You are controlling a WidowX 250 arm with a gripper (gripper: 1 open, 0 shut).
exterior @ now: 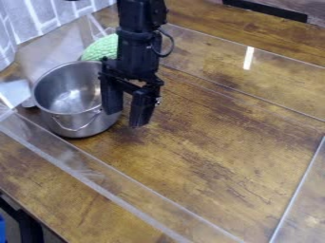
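Note:
My black gripper (127, 106) hangs over the wooden surface at the right side of a steel pot (70, 93), one finger near or over its rim and the other just outside to the right. The fingers look apart, with nothing clearly between them. Whether the fingers touch the pot I cannot tell.
A green mesh object (97, 51) lies behind the pot. A white piece (13, 93) sits at the far left. Clear panels border the work area. The wooden surface (216, 152) is bare to the right and front.

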